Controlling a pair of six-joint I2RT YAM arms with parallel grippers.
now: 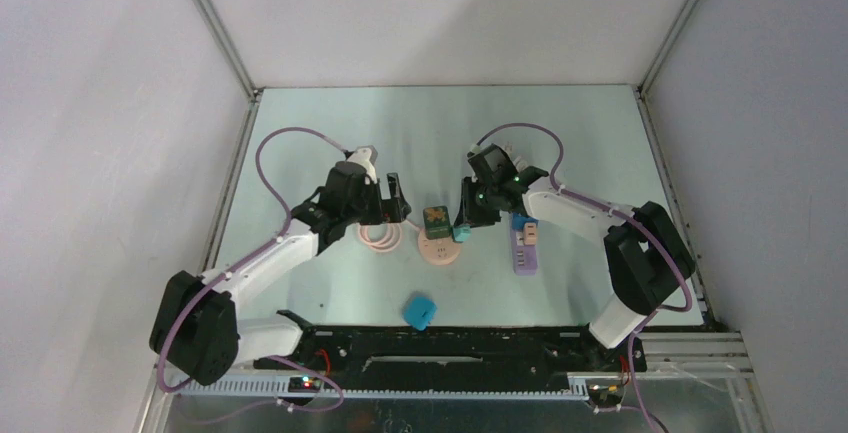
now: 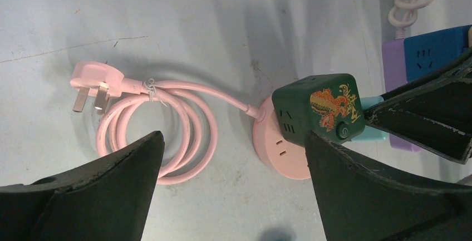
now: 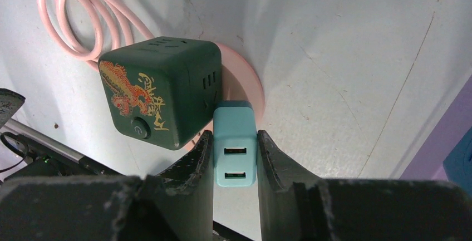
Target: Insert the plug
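A pink round power strip (image 2: 281, 160) carries a dark green cube adapter (image 3: 156, 93) with a gold-and-red dragon print. Beside that cube, my right gripper is shut on a light teal adapter (image 3: 235, 118), which sits over the strip's right side; whether it is seated cannot be seen. My left gripper (image 1: 393, 198) stands open with nothing between its fingers, above and left of the strip. The strip's coiled cord with a pink plug (image 2: 97, 77) lies on the left.
A purple strip (image 1: 524, 258) with blue and tan adapters lies at the right. A blue square piece (image 1: 419, 311) lies at the front. The back of the table is mostly clear.
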